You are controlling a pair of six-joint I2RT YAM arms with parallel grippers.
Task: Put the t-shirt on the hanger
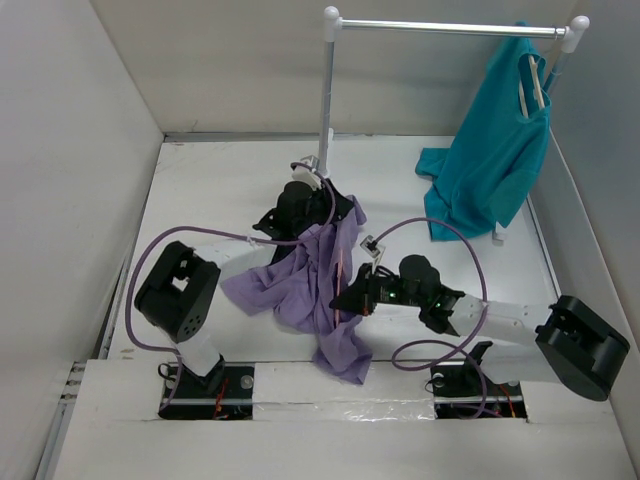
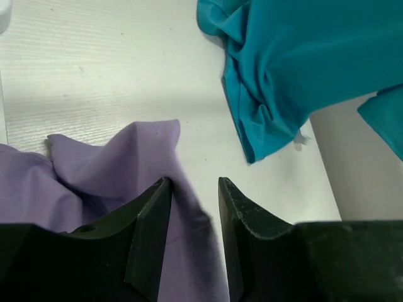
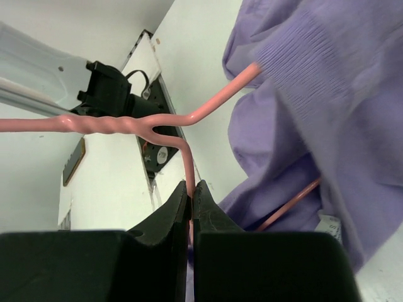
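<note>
The purple t shirt lies bunched on the white table between both arms. My right gripper is shut on the pink wire hanger, part of which runs under the purple fabric. In the top view my left gripper is over the shirt's upper end, by the rack's post. In the left wrist view its fingers are apart, with a fold of shirt close to or between them; whether it touches is unclear.
A rack stands at the back, its left post close to my left gripper. A teal shirt hangs at its right, spilling onto the table. Walls border the workspace; bare table shows at back left.
</note>
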